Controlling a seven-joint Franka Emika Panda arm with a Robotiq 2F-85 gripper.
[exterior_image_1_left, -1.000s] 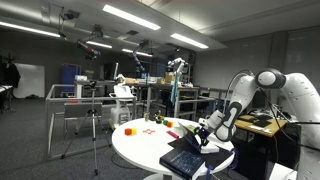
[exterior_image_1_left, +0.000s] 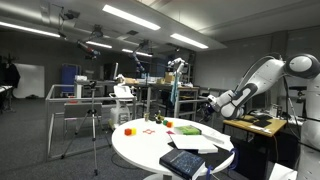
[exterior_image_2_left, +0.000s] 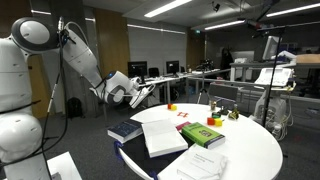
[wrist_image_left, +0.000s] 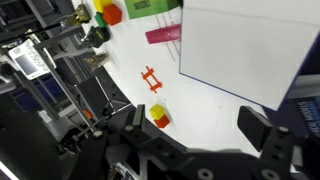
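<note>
My gripper (exterior_image_2_left: 150, 88) is raised above the far edge of the round white table, clear of the things on it. In the wrist view its two dark fingers (wrist_image_left: 131, 128) stand wide apart, with nothing held between them. A large white flat box (exterior_image_2_left: 164, 137) lies near the table's middle, and it fills the upper right of the wrist view (wrist_image_left: 245, 50). Beside it lies a green box (exterior_image_2_left: 201, 135). A dark box (exterior_image_1_left: 182, 162) rests at the table edge, and a smaller white flat item (exterior_image_2_left: 203, 162) lies near the front.
Red and yellow blocks (exterior_image_2_left: 214, 121) stand on the table, with further small coloured items (exterior_image_2_left: 171, 107) at its far side. Red marks (wrist_image_left: 151, 77) show on the white surface. The table's left part (exterior_image_1_left: 120, 150) has a red and a yellow block on it. A tripod (exterior_image_1_left: 94, 110) stands on the floor.
My gripper has risen from low over the table and drawn back, away from the boxes. A dark panel that stood tilted by the gripper no longer shows; the white and green boxes lie flat.
</note>
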